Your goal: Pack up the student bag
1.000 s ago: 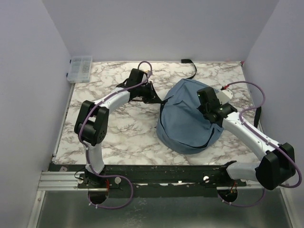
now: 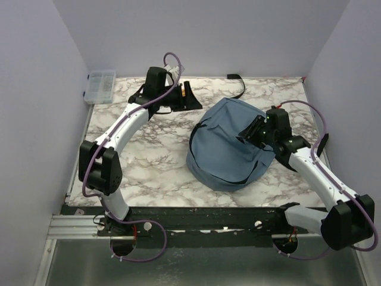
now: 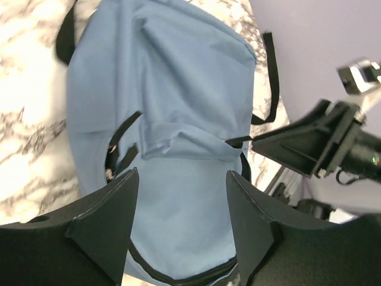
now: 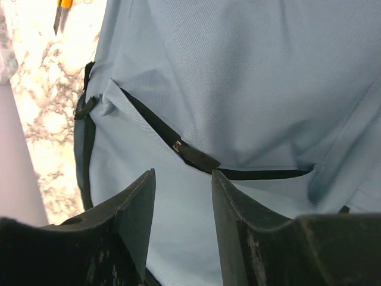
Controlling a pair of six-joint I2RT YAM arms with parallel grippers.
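The blue bag (image 2: 223,152) lies flat on the marbled table, with black trim and a loose fold across its middle. Its black zipper (image 4: 196,158) shows in the right wrist view. Above and left of the bag's upper corner, my left gripper (image 2: 195,104) has its fingers apart and nothing between them. Over the right half of the bag hangs my right gripper (image 2: 249,136); its fingers are apart too, with the fabric visible below and none held. A black tab (image 3: 119,146) lies on the bag's edge in the left wrist view.
A clear plastic box (image 2: 100,87) stands at the far left corner. An orange-handled tool (image 4: 65,3) lies on the table beyond the bag. A black strap (image 2: 239,88) extends behind the bag. Left of the bag, the table (image 2: 152,161) is clear.
My left gripper has left the bag's black tab, moving up and opening. The right gripper went a little to the left over the bag. The bag shifted slightly left earlier.
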